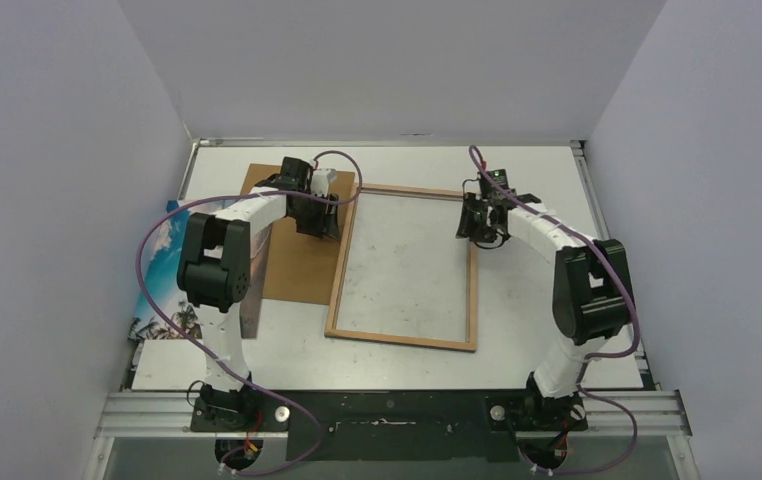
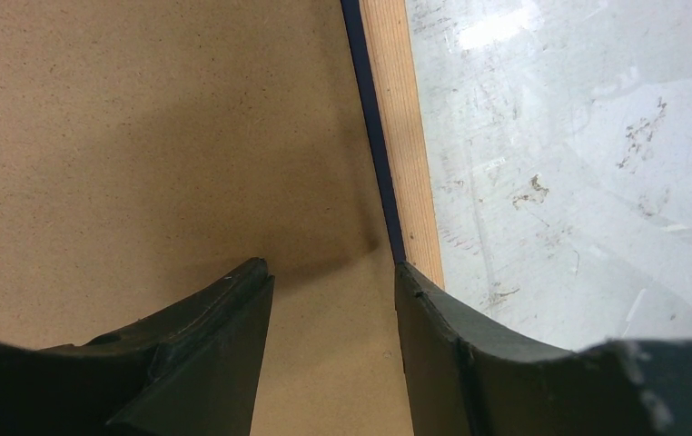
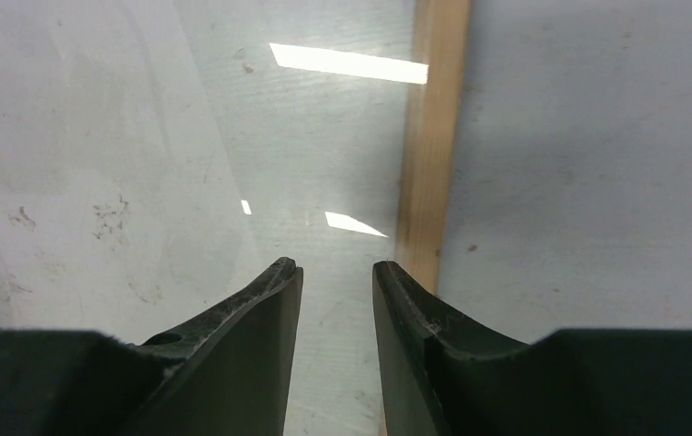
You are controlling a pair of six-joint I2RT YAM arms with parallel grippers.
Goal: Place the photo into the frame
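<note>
A light wooden frame (image 1: 402, 340) lies flat mid-table, with its inside bare and whitish under a clear, reflective sheet. The photo (image 1: 165, 285), blue sky and palms, is at the far left, partly covered by the left arm. Above the frame's left rail is my left gripper, its fingers parted; one fingertip shows over the brown board and the other at the rail's dark outer edge. My right gripper stands parted over the frame's right rail (image 3: 431, 154), with nothing visible between its fingers.
A brown backing board (image 1: 297, 265) lies left of the frame, beside its left rail. Another picture (image 1: 254, 300) is partly hidden under the left arm. Bare table (image 1: 532, 330) shows right of the frame. Purple cables loop over both arms.
</note>
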